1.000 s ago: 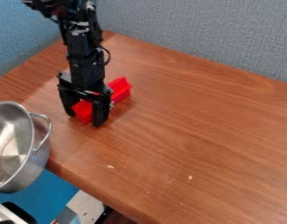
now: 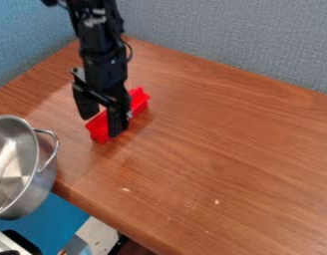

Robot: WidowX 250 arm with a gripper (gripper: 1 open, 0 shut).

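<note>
My black gripper [image 2: 103,112] hangs at the upper left of the camera view with its fingers open, just over and around a red object [image 2: 135,106] lying on the wooden table [image 2: 233,149]. The red object is elongated and partly hidden behind the fingers; I cannot tell whether they touch it.
A steel pot [image 2: 27,187] with a white item inside sits at the left edge, next to the table. Below it are a blue surface [image 2: 51,229] and some clutter. The right and middle of the table are clear, with grey padded walls behind.
My gripper has risen slightly from its lower place over the red object, uncovering more of it. The red object looks about where it was.
</note>
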